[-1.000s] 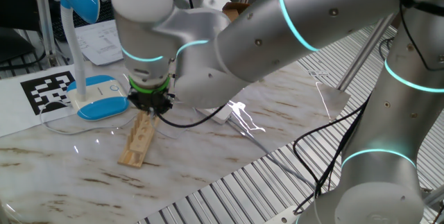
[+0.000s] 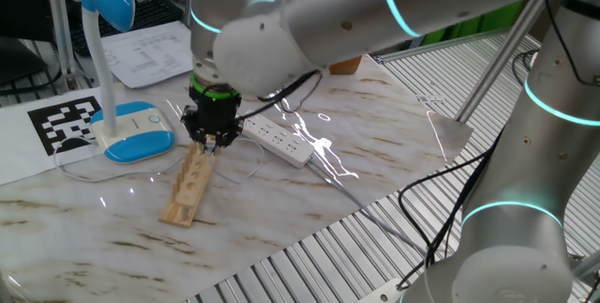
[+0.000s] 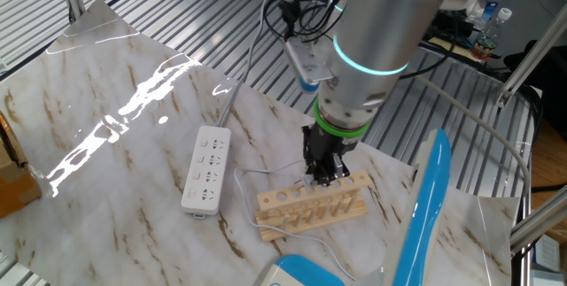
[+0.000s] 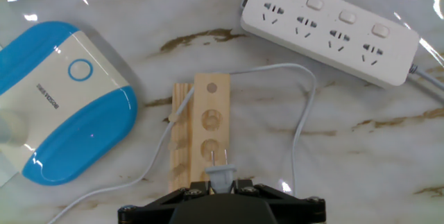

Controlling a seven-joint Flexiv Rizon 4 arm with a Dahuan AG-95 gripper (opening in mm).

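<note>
A white two-pin plug [image 4: 220, 174] sits between the fingertips of my gripper, its prongs pointing away from the fingers. In the wrist view the gripper is shut on it, above the wooden rack [image 4: 211, 99] with round holes. Exterior view 2 puts the gripper [image 3: 312, 178] over the rack [image 3: 282, 199]; whether plug and rack touch, I cannot tell. A white power strip [image 4: 333, 26] with several sockets and switches lies at the wrist view's upper right, apart from the plug. The blue and white lamp base [image 4: 90, 102] is at the left.
A thin white cable [image 4: 305, 106] loops over the table and across the rack. The lamp's upright stem [image 2: 92, 68] rises left of the gripper. A cardboard box [image 3: 13, 171] stands at the edge of exterior view 2. Marble tabletop between rack and strip is mostly clear.
In exterior view 1 my gripper has shifted slightly right and away from the camera, and the wrist has turned. More of the power strip now shows. The rack and lamp stay put.
</note>
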